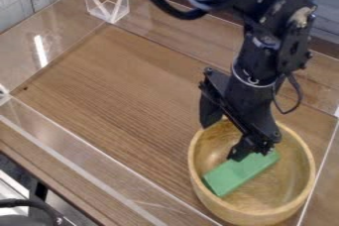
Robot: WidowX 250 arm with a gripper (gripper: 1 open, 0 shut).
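My black gripper (232,121) points down over the back part of a round tan bowl (294,195) at the lower right, its fingers spread open. In the bowl lies a green rectangular block (239,175), below the fingertips, tilted diagonally. I cannot tell whether the fingertips touch the bowl or the block.
The wooden table (93,101) is clear across the middle and left. A clear plastic object (106,4) stands at the far top left. Dark cables lie at the lower left corner.
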